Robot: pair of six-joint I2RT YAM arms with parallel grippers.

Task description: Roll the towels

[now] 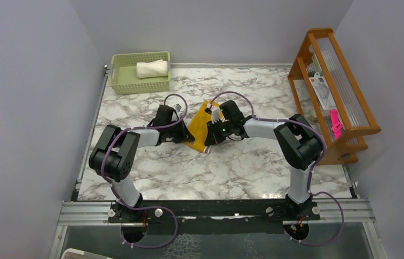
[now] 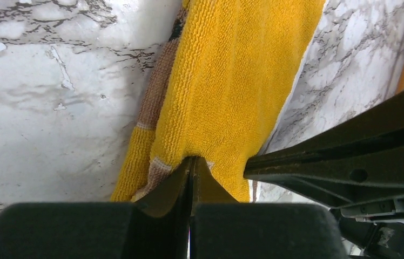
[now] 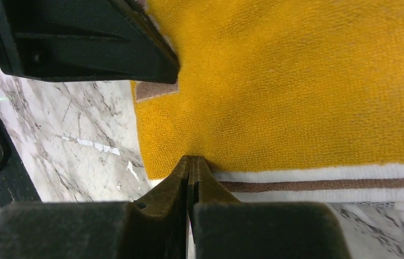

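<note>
A folded yellow towel (image 1: 199, 128) with white and brown stripes along one edge lies flat in the middle of the table. Both arms reach over its near end and cover part of it. My left gripper is shut, its tips touching the towel (image 2: 227, 81) close to a brown-marked edge. Nothing shows between them. Near the striped edge of the towel (image 3: 297, 108), my right gripper is also shut with its tips against the cloth, no fabric visible between. The two grippers stand close together, each with a finger visible in the other's wrist view.
At the back left stands a green basket (image 1: 140, 87) holding a rolled white towel (image 1: 152, 69). A wooden rack (image 1: 351, 89) with a pink item (image 1: 335, 123) stands along the right side. Bare marble table (image 1: 216, 178) lies in front of the towel.
</note>
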